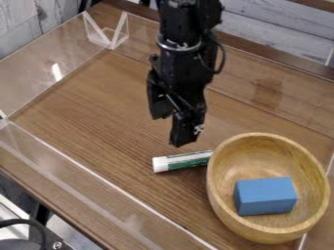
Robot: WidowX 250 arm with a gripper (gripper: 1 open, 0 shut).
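Observation:
My black gripper [178, 121] hangs low over the middle of the table, open, its fingers pointing down. Just below it a white and green cylinder [182, 161] lies on the table, left of a wooden bowl [271, 156]. A blue block [265, 194] sits in the bowl.
The wooden table [85, 137] is clear to the left and behind. A clear edge runs along its left side. A white strap-like item shows at the back left, and a black cable at the bottom left corner.

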